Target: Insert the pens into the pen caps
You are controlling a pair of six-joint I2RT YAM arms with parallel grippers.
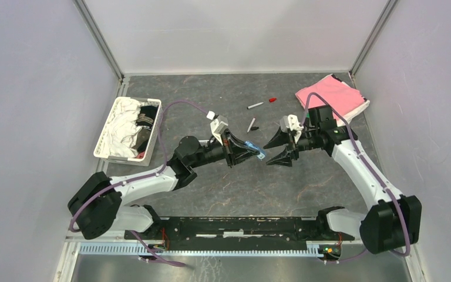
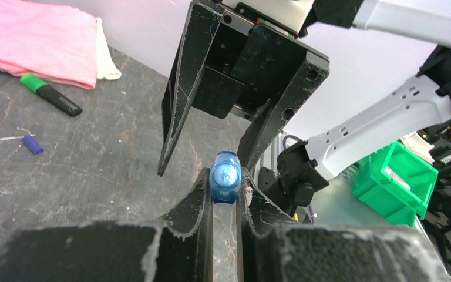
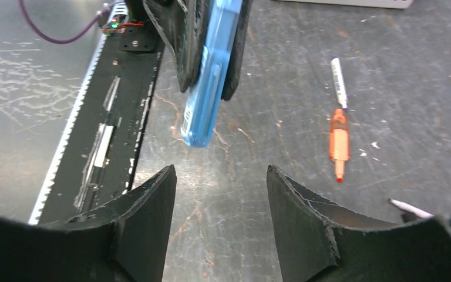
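Note:
My left gripper [image 1: 257,151] is shut on a blue capped highlighter [image 2: 225,176], held in the air over the middle of the table. Facing it, my right gripper stands open with nothing between its fingers, a short way from the highlighter. On the table lie a green-capped highlighter [image 2: 50,94], a purple cap [image 2: 32,144], an orange highlighter [image 3: 339,138], a white pen [image 3: 339,82] beside it, a white marker [image 1: 254,106] near a red cap [image 1: 272,99], and another white pen [image 1: 251,124] beside a black cap [image 1: 255,128].
A white basket [image 1: 99,135] of cloths stands at the left. Folded pink cloths [image 1: 329,91] lie at the back right. The table's front middle [image 1: 235,194] is clear.

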